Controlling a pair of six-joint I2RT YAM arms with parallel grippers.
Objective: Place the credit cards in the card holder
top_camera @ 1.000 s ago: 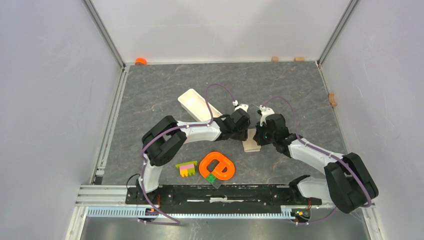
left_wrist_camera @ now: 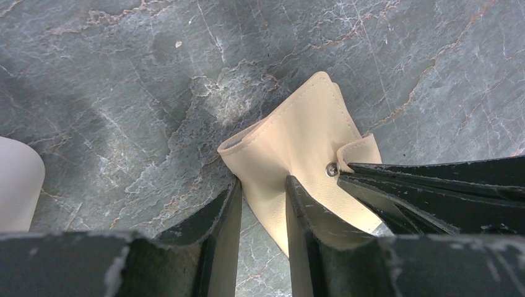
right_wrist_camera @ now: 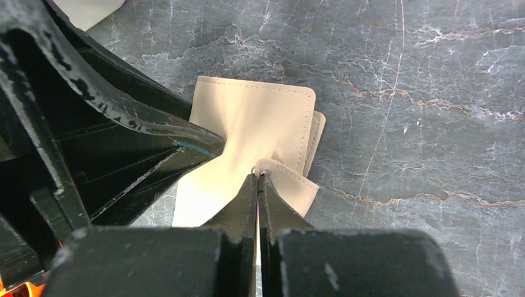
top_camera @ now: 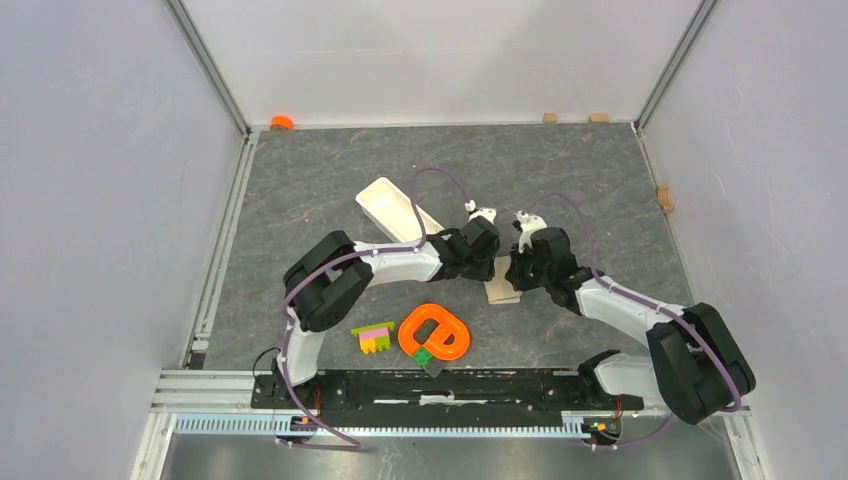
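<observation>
The beige card holder (left_wrist_camera: 309, 130), stitched along its edges, lies on the grey table between my two arms. Its short strap (right_wrist_camera: 288, 185) bends up near a metal snap (left_wrist_camera: 332, 169). At that strap, my right gripper is shut; whether the strap's edge is pinched in its tips cannot be told. My left gripper is partly open, with a gap between its fingers, over the holder's opposite edge. From the top view, both gripper heads partly cover the holder (top_camera: 502, 290). No credit cards can be made out.
A white tray (top_camera: 385, 205) stands behind the left arm. Toward the front lie an orange letter-shaped piece (top_camera: 458, 338) and colourful toy bricks (top_camera: 374, 340). The table's back right is clear.
</observation>
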